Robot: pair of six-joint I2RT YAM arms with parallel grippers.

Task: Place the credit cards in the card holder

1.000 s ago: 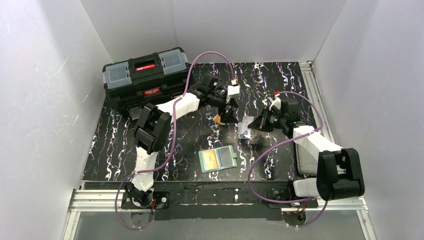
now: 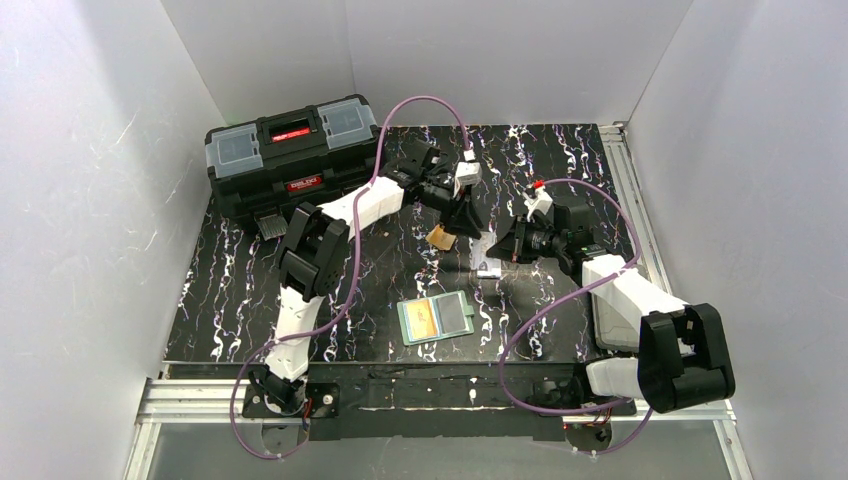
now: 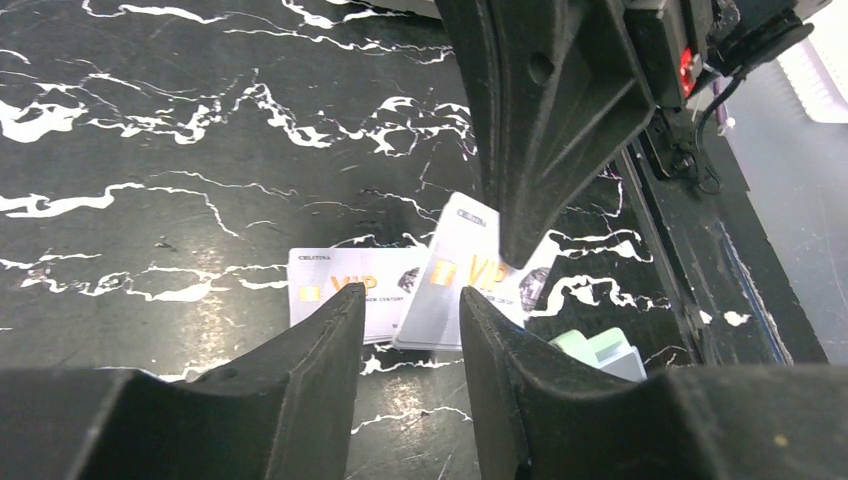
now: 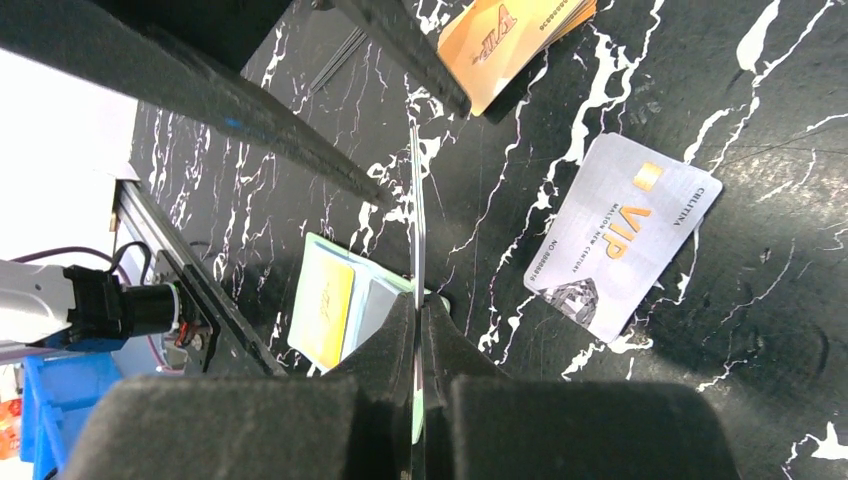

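A silver VIP card (image 3: 462, 275) is raised off the table, its edge pinched by my right gripper, which is shut on it. In the right wrist view this held card (image 4: 418, 220) shows edge-on. Another silver card lies flat on the marble table, partly behind the held one in the left wrist view. My left gripper is part open, its fingertips apart in front of the cards; whether they touch the held card cannot be told. The green card holder (image 2: 436, 318) lies at the front, an orange card in its left side.
Orange cards (image 4: 510, 40) lie on the table below the left gripper. A black toolbox (image 2: 293, 160) fills the back left, and a pale tray (image 2: 615, 310) stands along the right edge. Bare table surrounds the holder.
My right gripper has shifted slightly left with the silver card. The left gripper moved a little right, toward the card.
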